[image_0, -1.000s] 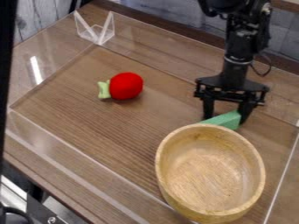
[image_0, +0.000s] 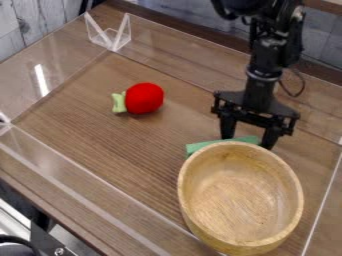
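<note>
The black gripper (image_0: 254, 124) hangs over the right part of the wooden table, just above and behind a green elongated object (image_0: 203, 147). That object lies at the back edge of a large cream bowl (image_0: 238, 200), which hides part of it. The gripper's fingers are spread apart; whether anything is between them is hard to tell in the blur.
A red round object with a pale green tip (image_0: 144, 98) lies on the left half of the table (image_0: 80, 160). A clear wire-like stand (image_0: 110, 33) is at the back left. The left and middle table are largely free.
Over the last second the green object has shifted left and partly behind the bowl. The gripper has moved slightly down toward the bowl since about a second ago.
</note>
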